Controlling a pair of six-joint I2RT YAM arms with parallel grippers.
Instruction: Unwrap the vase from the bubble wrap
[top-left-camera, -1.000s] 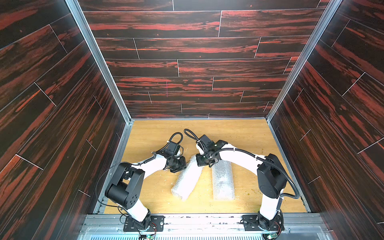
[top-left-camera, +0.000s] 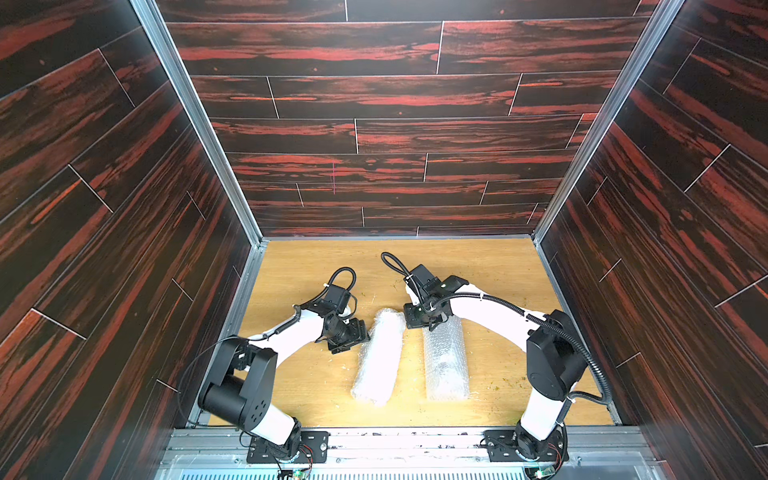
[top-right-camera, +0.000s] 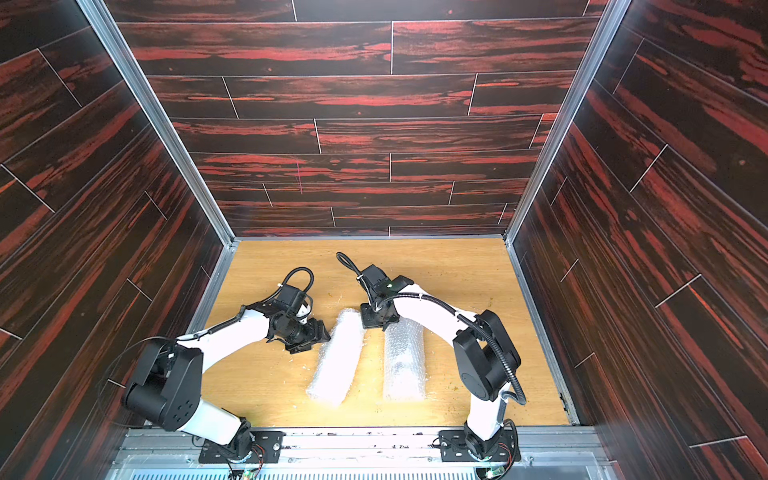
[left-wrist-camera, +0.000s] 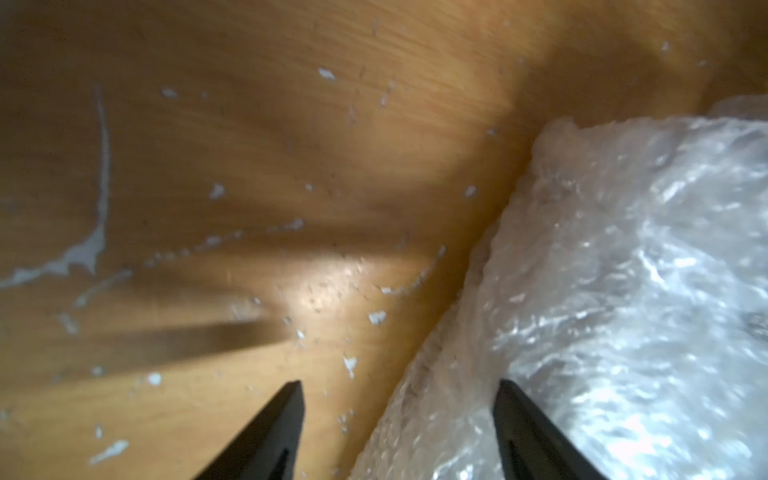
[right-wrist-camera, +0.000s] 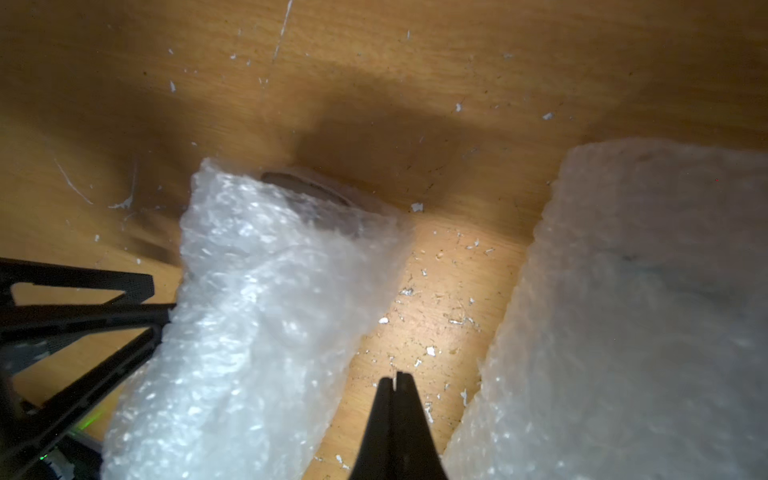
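Note:
A roll of bubble wrap (top-left-camera: 377, 360) lies lengthwise in the middle of the table; in the right wrist view a grey edge (right-wrist-camera: 308, 185) shows inside its far end (right-wrist-camera: 272, 336). A second piece of bubble wrap (top-right-camera: 404, 360) lies parallel on its right, partly under my right arm. My left gripper is low beside the roll's left side, fingers apart, with nothing seen held. My right gripper hangs over the gap between the two pieces, shut, nothing showing between its fingertips.
The wooden table (top-left-camera: 296, 256) is clear at the back and at both sides, apart from small white flecks. Dark walls enclose it on three sides. Both arms reach close together over the middle.
My left gripper has drawn left from the roll and my right gripper has moved right and slightly up. The roll's near end has shifted a little to the right.

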